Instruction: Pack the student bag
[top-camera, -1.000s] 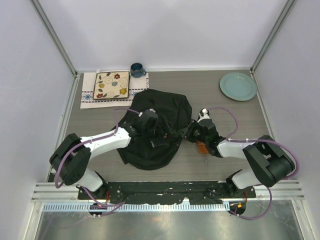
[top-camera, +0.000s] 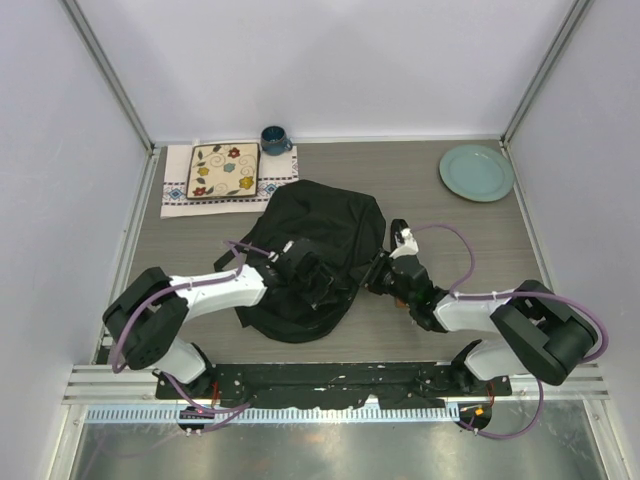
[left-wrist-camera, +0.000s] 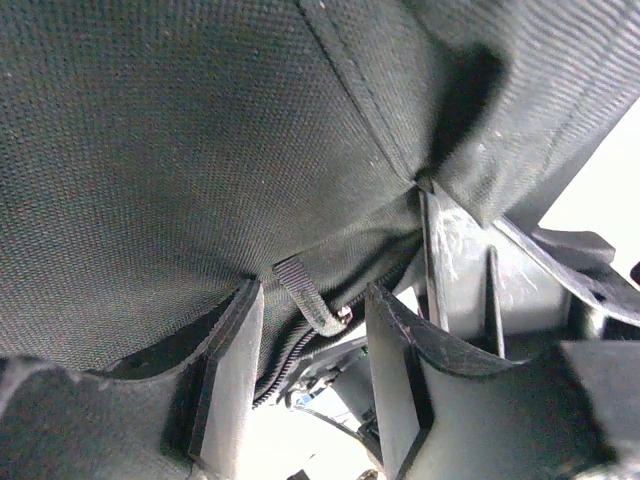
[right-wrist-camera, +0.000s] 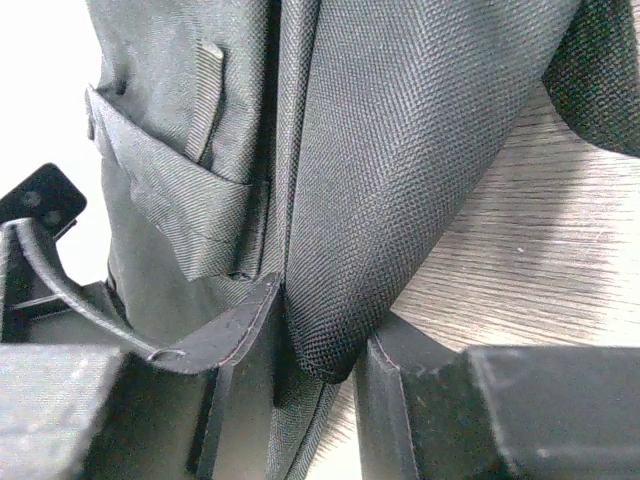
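The black bag (top-camera: 310, 210) lies spread on the middle of the table. My left gripper (top-camera: 310, 285) is down on the bag; in the left wrist view its fingertips (left-wrist-camera: 313, 295) stand apart over the fabric, either side of a zipper pull (left-wrist-camera: 305, 295) beside a zipper. My right gripper (top-camera: 375, 270) is at the bag's right edge; in the right wrist view its fingers (right-wrist-camera: 420, 410) press close round a folded edge of the fabric (right-wrist-camera: 340, 300), and how firmly they grip it cannot be told. An orange object is partly hidden under the right arm.
A floral board (top-camera: 222, 170) on a patterned cloth (top-camera: 175, 200) lies at the back left, with a blue mug (top-camera: 275, 140) beside it. A teal plate (top-camera: 476, 172) sits at the back right. Table space is clear around the plate.
Both arms have moved slightly toward the table's front edge, the left one shifting down along the bag. The bag's right edge has shifted a little with the right gripper.
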